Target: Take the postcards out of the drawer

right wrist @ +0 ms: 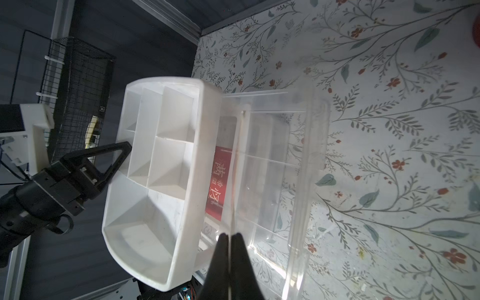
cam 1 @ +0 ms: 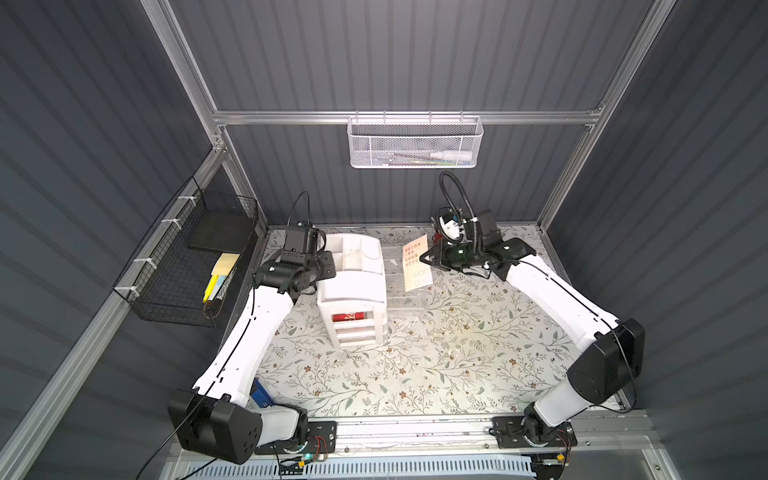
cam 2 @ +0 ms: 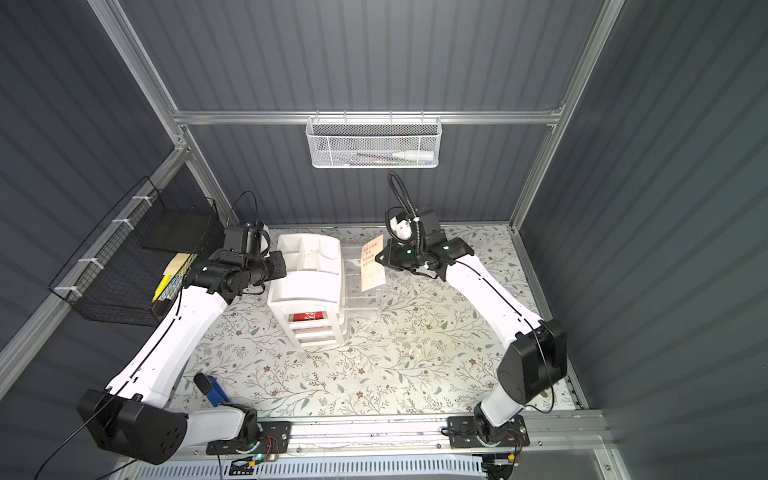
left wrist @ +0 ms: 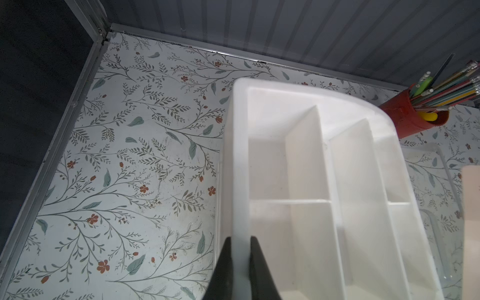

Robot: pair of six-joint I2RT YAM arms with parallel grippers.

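A peach postcard (cam 1: 417, 268) with red characters hangs tilted above the clear pulled-out drawer (cam 1: 409, 305). My right gripper is shut on its edge; in the right wrist view the card is seen edge-on as a thin strip. Whether one card or more is held cannot be told. The white drawer unit (cam 1: 352, 286) stands left of the drawer. On its left rim, my left gripper is shut, one dark finger on each side of the wall. A red card with white characters shows at the unit's end of the clear drawer (right wrist: 270, 165) in the right wrist view.
A red cup (left wrist: 407, 115) of pencils stands at the back, beyond the unit. A white mesh basket (cam 1: 415, 150) hangs on the back wall, a black wire basket (cam 1: 172, 280) at left. The patterned table (cam 1: 464, 360) is bare at front and right.
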